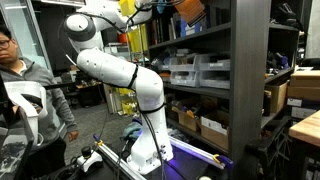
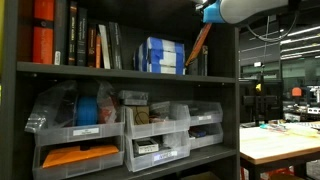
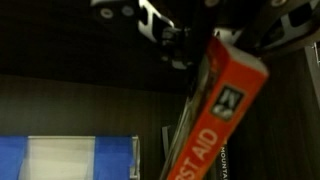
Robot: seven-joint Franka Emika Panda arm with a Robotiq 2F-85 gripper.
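Observation:
A red book (image 3: 215,125) with "FIRST AID" on its spine slants through the wrist view, its upper end between the fingers of my gripper, which is shut on it. In exterior view 2 the same tilted orange-red book (image 2: 199,42) hangs at the upper shelf, near the right end of the row. Beside it stands a blue-and-white box (image 2: 165,57). Exterior view 1 catches only the book's cover (image 1: 190,11) at the top edge; the fingertips are hidden there.
Dark and red books (image 2: 60,35) line the upper shelf's left side. Below are clear plastic bins (image 2: 150,122) with assorted items. The shelf's dark side post (image 1: 247,80) stands close to the arm. A person (image 1: 35,85) is at the left.

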